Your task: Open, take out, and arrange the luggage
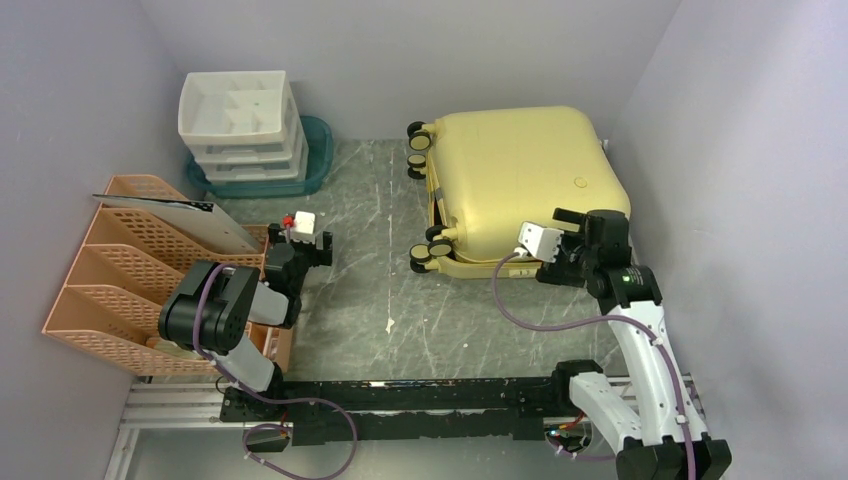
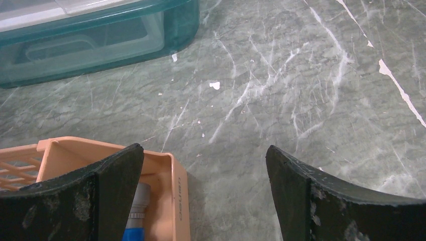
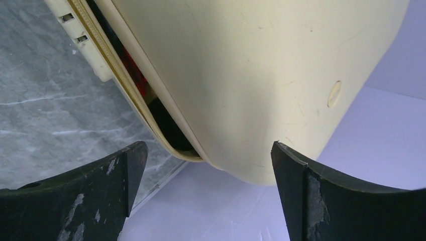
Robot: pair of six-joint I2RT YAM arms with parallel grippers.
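A yellow suitcase point(image 1: 525, 175) lies on its side at the back right of the table, its wheels pointing left. Its lid point(image 3: 241, 90) stands slightly apart from the lower shell point(image 3: 145, 113), leaving a gap with something red and dark inside. My right gripper point(image 1: 555, 245) is over the suitcase's front right edge, fingers open, with nothing between its fingers. Over the right end of the orange basket point(image 2: 178, 201) and the bare tabletop, my left gripper point(image 1: 300, 250) hangs open and empty.
The orange basket has several compartments, one holding a flat board point(image 1: 185, 215). White drawers point(image 1: 240, 120) stand in a teal bin point(image 1: 318, 150) at the back left. Bare table point(image 1: 370, 300) lies between basket and suitcase. A wall stands close on the right.
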